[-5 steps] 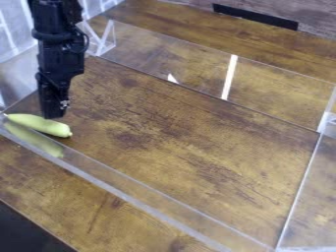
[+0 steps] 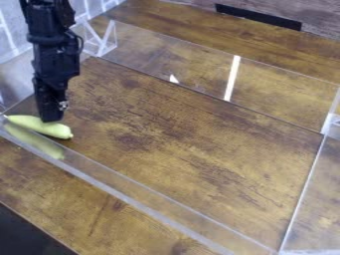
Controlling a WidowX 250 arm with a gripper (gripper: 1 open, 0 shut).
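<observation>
The black arm reaches down at the left of the camera view, its gripper [image 2: 51,108] low over the left end of the wooden floor. A pale yellow-green elongated object [image 2: 39,127] lies just below the fingertips, near the front left corner of the clear-walled enclosure, its reflection showing in the wall. Whether the fingertips touch it is hard to tell. The gripper looks shut, with nothing visible between its fingers.
Clear plastic walls [image 2: 234,78] ring the wooden surface [image 2: 186,139] on the visible sides. The middle and right of the enclosure are empty. A dark slot [image 2: 259,17] shows at the back.
The gripper has shifted slightly and come a little lower toward the yellow-green object over the last second. The object looks unmoved.
</observation>
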